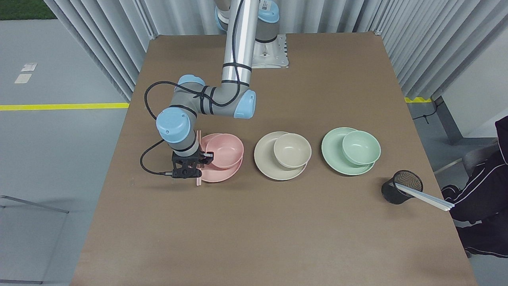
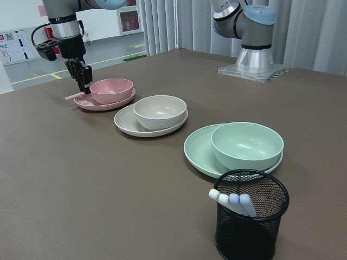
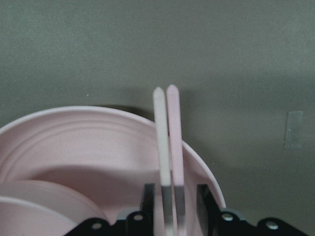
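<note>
Pink chopsticks (image 3: 174, 137) (image 1: 199, 182) lie across the left edge of the pink plate (image 1: 217, 176) (image 3: 98, 142), beside the pink bowl (image 1: 226, 149) (image 2: 111, 89). My gripper is down over them, open, with a finger on either side of the pair and a gap outside each stick. In the front view the wrist housing hides the fingertips.
A cream bowl (image 1: 292, 149) on a plate and a mint bowl (image 1: 360, 146) on a plate stand to the right. Farther right is a black mesh cup (image 1: 395, 193) with pale chopsticks. The near tabletop (image 1: 266, 238) is clear.
</note>
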